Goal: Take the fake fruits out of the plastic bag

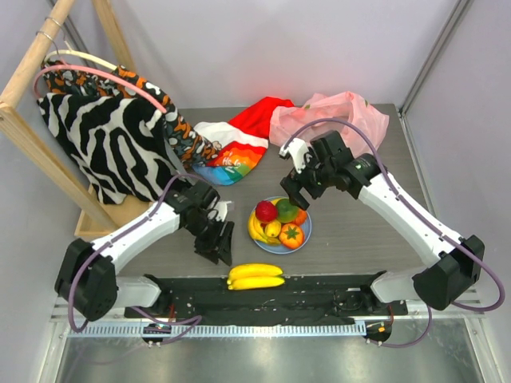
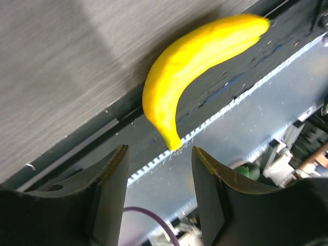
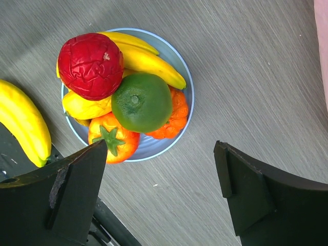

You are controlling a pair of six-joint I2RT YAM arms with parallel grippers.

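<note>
A blue plate (image 3: 169, 148) holds fake fruits: a red one (image 3: 89, 66), a green one (image 3: 141, 102), bananas, orange fruits. A pair of bananas (image 1: 255, 270) lies at the table's front edge. My left gripper (image 1: 215, 247) hangs open just left of them, its fingertips beside a banana's tip (image 2: 200, 56) in the left wrist view, nothing between them. My right gripper (image 1: 299, 190) is open above the plate's upper right, empty. The pink translucent plastic bag (image 1: 335, 120) lies crumpled at the back right.
A wooden rack (image 1: 96, 203) with patterned garments fills the left. A red, white and rainbow cloth (image 1: 231, 148) lies at the back middle. The table right of the plate is clear.
</note>
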